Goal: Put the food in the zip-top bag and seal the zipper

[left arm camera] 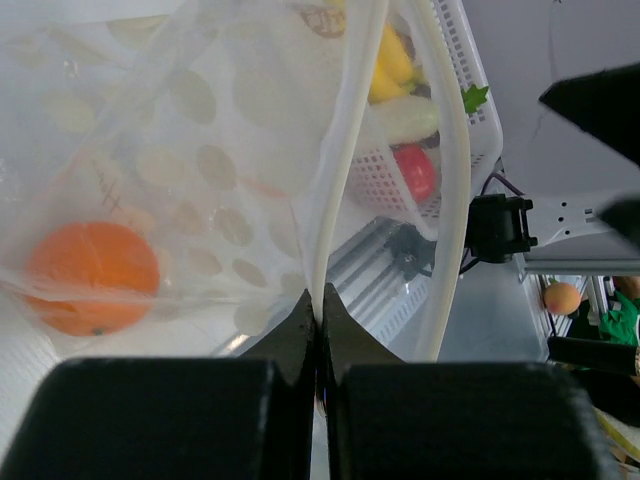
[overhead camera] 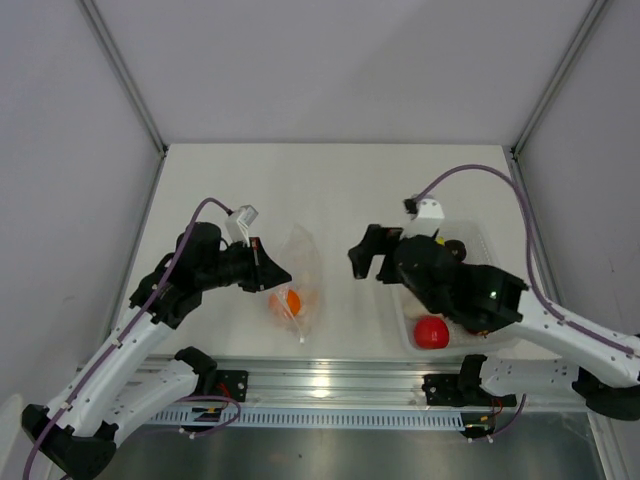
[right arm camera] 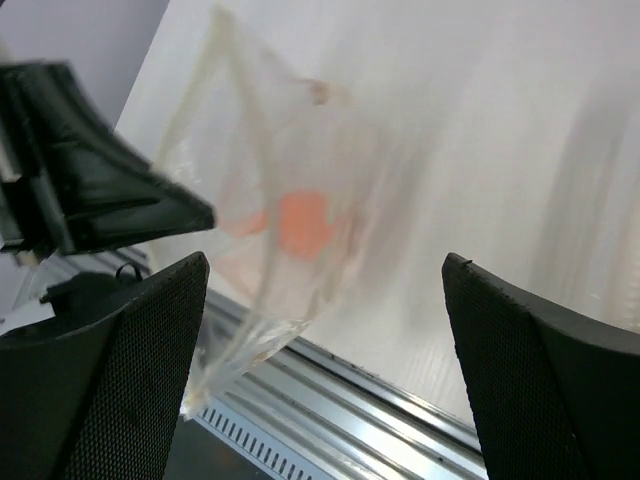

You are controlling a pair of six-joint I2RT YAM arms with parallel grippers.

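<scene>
The clear zip top bag [overhead camera: 305, 258] lies on the white table with its mouth parted. Inside it rests an orange food item [overhead camera: 287, 302], which shows through the plastic in the left wrist view as an orange round thing [left arm camera: 92, 278]. My left gripper is shut on one edge of the bag's mouth, a thin strip of plastic running between its fingertips. To the right of the bag, above the table, my right gripper [overhead camera: 372, 262] stands open and empty. The bag [right arm camera: 300, 190] appears blurred between its fingers in the right wrist view.
At the right stands a white basket [overhead camera: 400, 318] with a red food item [overhead camera: 431, 332], a dark round one [overhead camera: 456, 249] and others, partly covered by my right arm. A metal rail [overhead camera: 320, 375] runs along the table's front edge. The back of the table is clear.
</scene>
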